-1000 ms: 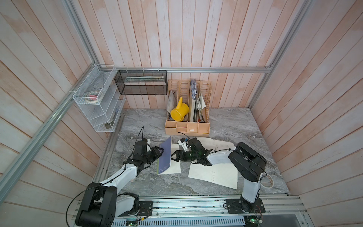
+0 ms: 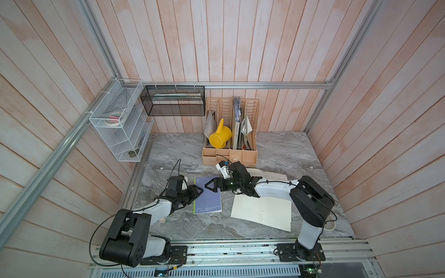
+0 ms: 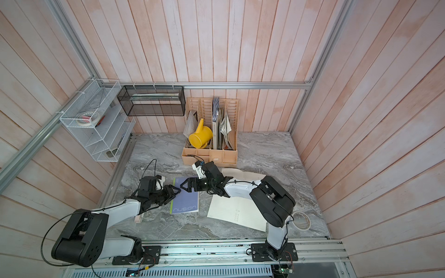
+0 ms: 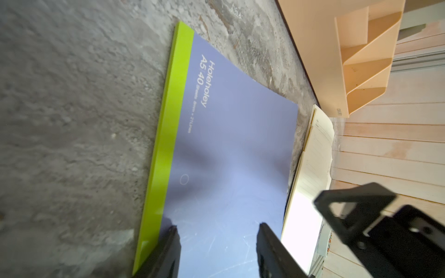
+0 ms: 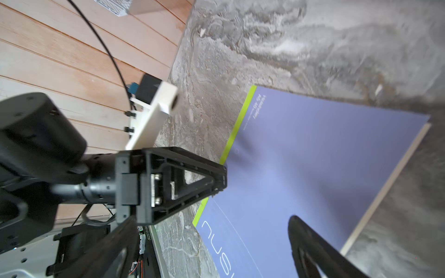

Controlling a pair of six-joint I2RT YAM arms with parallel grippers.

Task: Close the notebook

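Note:
The purple notebook (image 2: pixel 207 200) with a lime spine (image 4: pixel 162 148) lies closed and flat on the grey table, its cover down over the pages. My left gripper is at the spine side, low over the cover, its fingers apart with nothing seen between them. My right gripper hangs over the cover from the right, its fingers apart at the bottom corners of the right wrist view, nothing held.
An open cream pad (image 2: pixel 259 213) lies to the right of the notebook. A beige file organizer (image 2: pixel 229 157) with a yellow watering can (image 2: pixel 220 138) stands behind. Wire baskets (image 2: pixel 118 120) are at the upper left. The back right of the table is clear.
The purple cover has gone from raised, with pages showing, to lying flat. The right arm moved up and back from a second ago; the left gripper shifted slightly.

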